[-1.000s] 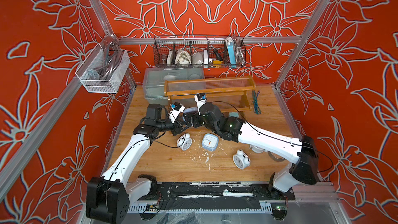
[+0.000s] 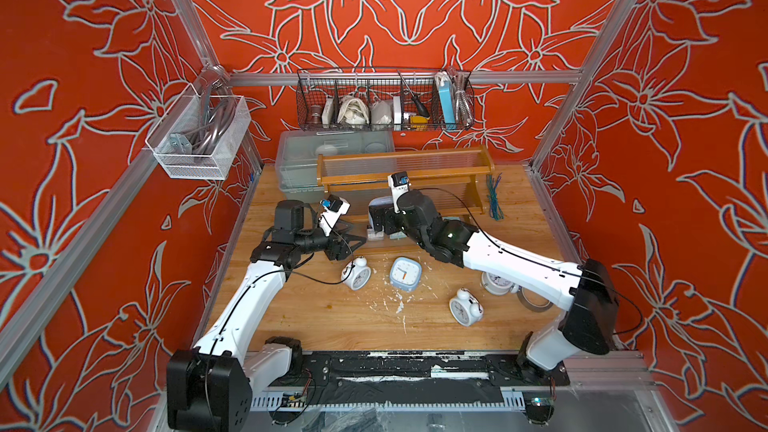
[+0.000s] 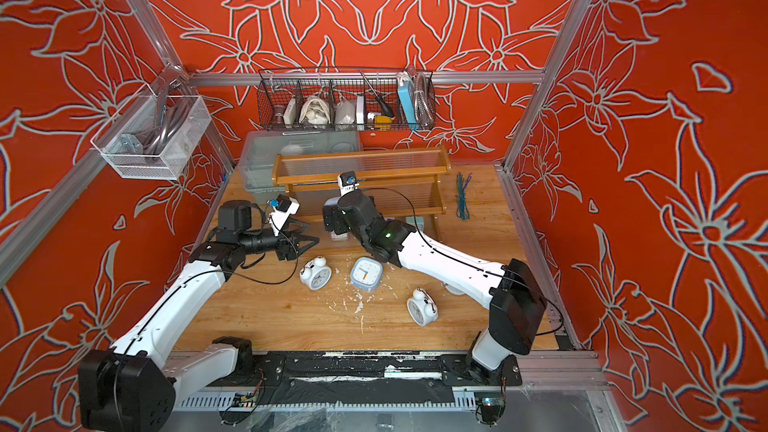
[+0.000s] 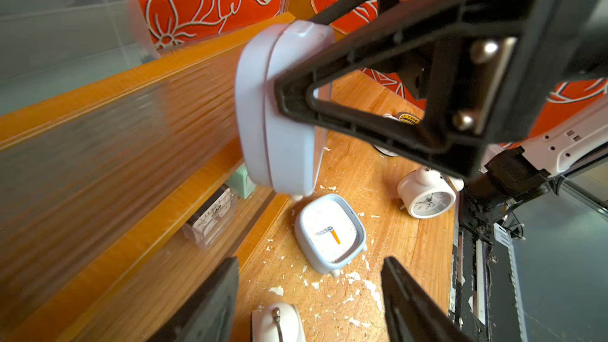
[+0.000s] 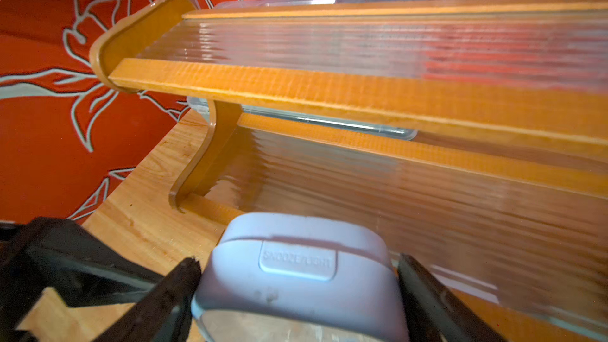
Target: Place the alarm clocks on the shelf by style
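A pale lilac alarm clock point(image 5: 297, 272) hangs in my right gripper point(image 2: 384, 216) before the wooden three-tier shelf point(image 5: 354, 88). My left gripper stands open just left of it, its fingers empty. In the left wrist view, a square pale blue clock point(image 4: 329, 228) lies face up on the table, a white bell clock point(image 4: 277, 323) shows between my left fingertips below, and another white bell clock point(image 4: 425, 196) stands to the right. A mint-green clock point(image 4: 242, 183) and a clear item point(image 4: 209, 215) sit on the lowest shelf level.
A translucent box point(image 2: 292, 160) stands behind the shelf's left end. Blue cables point(image 2: 493, 196) lie right of the shelf, and a wire basket point(image 2: 384, 104) hangs on the back wall. White flakes litter the middle of the table.
My left gripper has moved left, away from the held clock. My right gripper, with the clock, has shifted right and toward the back.
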